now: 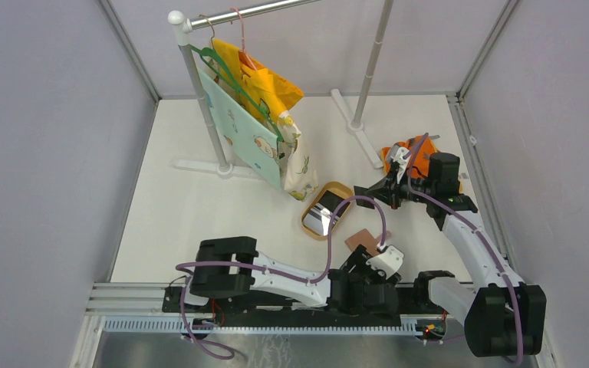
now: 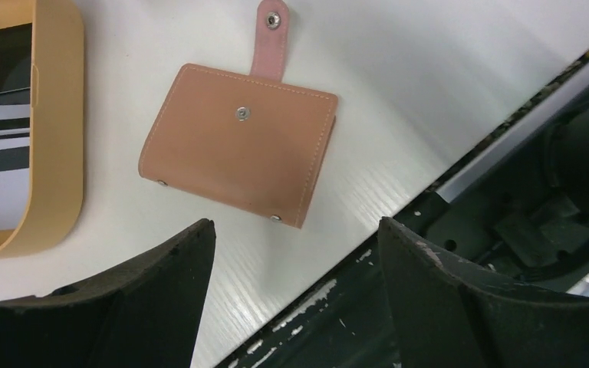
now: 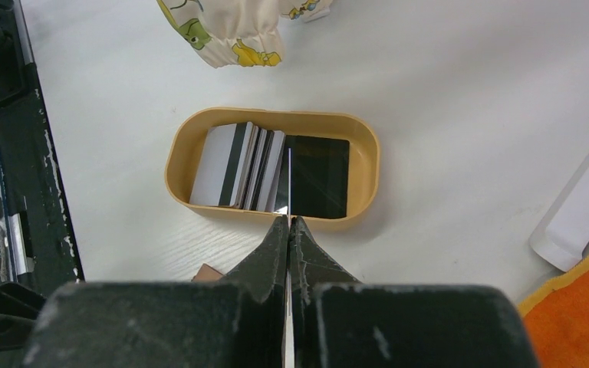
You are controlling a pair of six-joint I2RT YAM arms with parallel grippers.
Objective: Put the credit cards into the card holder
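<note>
The brown leather card holder (image 2: 234,153) lies closed on the table, its pink snap strap (image 2: 268,54) sticking out on the far side. Over its near edge hangs my left gripper, open and empty, fingers apart. A dark card (image 1: 363,198) is pinched in my right gripper; the right wrist view shows it edge-on as a thin upright line. More credit cards (image 3: 226,165), white with dark stripes, lean in the left part of a tan tray (image 3: 372,165). A dark panel (image 3: 326,176) fills much of the tray's right part.
Clothes (image 1: 238,126) on a rack hang beyond the tray, low over the table. An orange cloth (image 1: 422,153) lies behind the right gripper. The dark table edge (image 2: 314,299) runs close below the left gripper. Table left of the tray is clear.
</note>
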